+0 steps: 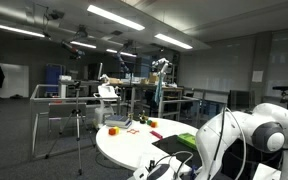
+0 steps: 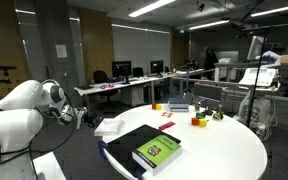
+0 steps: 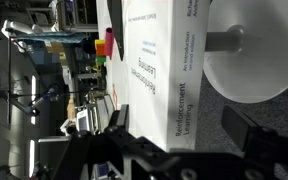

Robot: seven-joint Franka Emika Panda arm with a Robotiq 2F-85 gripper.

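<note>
A white book (image 3: pixel 162 75) fills the middle of the wrist view, its spine reading "Reinforcement Learning". My gripper is open, one dark finger showing on either side of the book's spine end. Whether the fingers touch the book cannot be told. In exterior view 2 a white book-like object (image 2: pixel 109 127) lies at the near left edge of the round white table, and my gripper (image 2: pixel 84 115) is just left of it. The bottom edge of exterior view 1 cuts off much of the gripper area.
A thick green book (image 2: pixel 156 151) with white pages lies on a dark mat or tray (image 2: pixel 124 147). Farther back are red and yellow blocks (image 2: pixel 199 122) and a red object (image 2: pixel 166 126). The table's right part is clear. A tripod (image 1: pixel 79 125) stands beyond.
</note>
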